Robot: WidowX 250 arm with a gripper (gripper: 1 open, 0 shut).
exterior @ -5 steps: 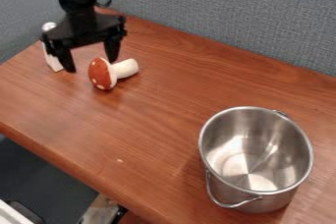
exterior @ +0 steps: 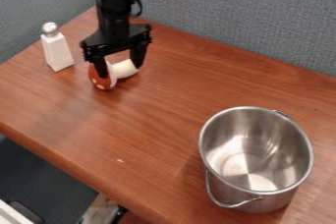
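Note:
My black gripper [exterior: 113, 53] hangs over a toy mushroom [exterior: 100, 77] with a red, white-spotted cap and a cream stem, lying on its side on the wooden table. The gripper is open, its fingers lowered on either side of the mushroom and partly hiding it. The stem pokes out to the right, below the fingers.
A white shaker bottle [exterior: 57, 49] stands just left of the gripper. A large steel bucket [exterior: 254, 159] stands at the front right. The table [exterior: 171, 100] is otherwise bare between them. A grey padded wall rises behind, and the table's front left edge drops off.
The gripper has moved right and down from beside the bottle to around the mushroom, which still sits in the same place and is more hidden.

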